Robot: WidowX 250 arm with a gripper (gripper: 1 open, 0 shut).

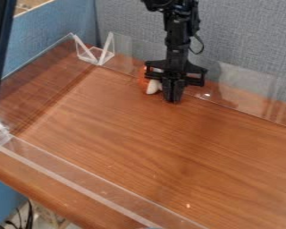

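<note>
My black gripper [170, 88] is low over the back of the wooden table [146, 161], near the back clear barrier. Just left of and partly behind its fingers is an orange and white object [150, 84], mostly hidden by the gripper. Whether the fingers are open or shut on it is hard to tell from this view.
Clear plastic walls edge the table [247, 100], with a white angular bracket [96, 52] in the back left corner. The middle and front of the table are clear. Dark cables lie below the front left edge.
</note>
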